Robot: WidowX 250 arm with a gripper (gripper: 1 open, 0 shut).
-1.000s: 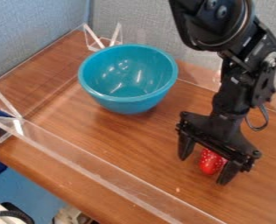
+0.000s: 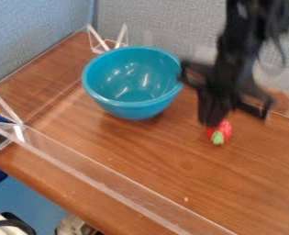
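A small red object with a green top, like a strawberry (image 2: 220, 132), rests on the wooden table right of the teal bowl (image 2: 130, 83). My black gripper (image 2: 217, 103) is raised above and slightly left of it, motion-blurred, so its fingers and anything between them are unclear. The bowl is upright and looks empty.
A clear plastic strip runs along the table's front left edge (image 2: 110, 197), with white brackets at the left and behind the bowl. Grey walls (image 2: 37, 41) stand at the back and left. The front right of the table is clear.
My gripper has risen from around the red object and moved up, toward the bowl's right side. The red object remains on the table, now uncovered, with its green top showing.
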